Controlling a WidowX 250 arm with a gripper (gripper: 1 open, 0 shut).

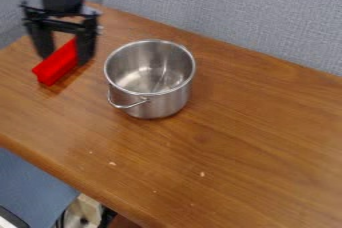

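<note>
My dark gripper (62, 34) is at the upper left, open and blurred, its fingers straddling the area just above a red block (56, 64), which lies tilted on the wooden table near its left edge. Whether the fingers touch the block cannot be told. To its right stands a steel pot (152, 90) with a wire handle hanging at its front; its inside looks empty.
The wooden table (247, 162) is clear to the right and in front of the pot. A grey padded wall (254, 12) runs along the back, and blue-grey material (24, 152) lies beyond the table's left edge.
</note>
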